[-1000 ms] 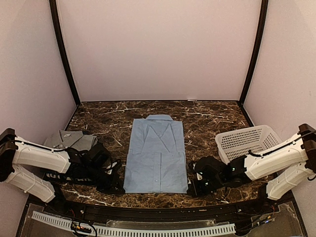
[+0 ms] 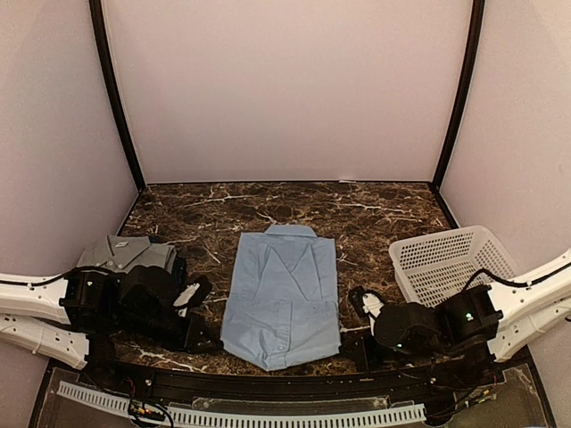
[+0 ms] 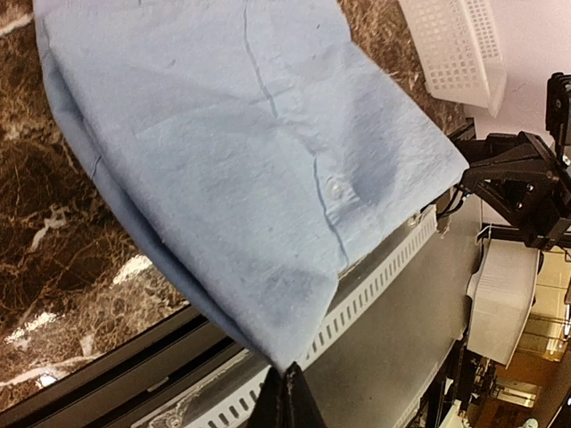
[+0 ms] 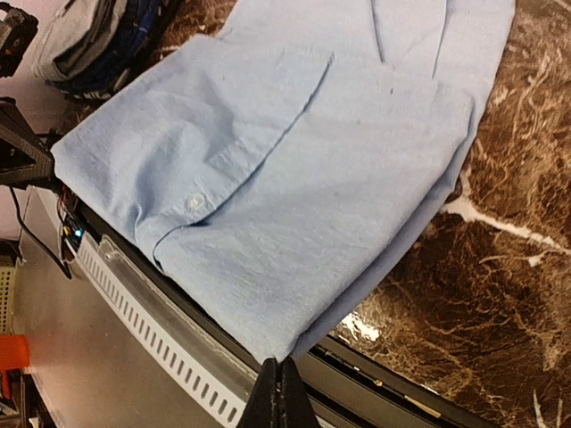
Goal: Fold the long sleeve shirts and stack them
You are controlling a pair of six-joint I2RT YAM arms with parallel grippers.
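Note:
A light blue long sleeve shirt (image 2: 280, 276), folded lengthwise with collar at the back, lies in the middle of the table. My left gripper is shut on one near corner of the shirt; my right gripper is shut on the other near corner. The hem between them sags toward the front edge, its button placket showing. At the left, partly behind my left arm, lies a stack of folded shirts (image 2: 127, 252), grey on top.
A white plastic basket (image 2: 442, 241) stands at the right. The marble table (image 2: 277, 198) is bare behind the shirt. A dark rail and perforated strip (image 2: 241, 416) run along the front edge.
Both grippers have moved toward the front, holding the shirt corners. The whole shirt has slid nearer the front edge, and its hem now dips between the grippers.

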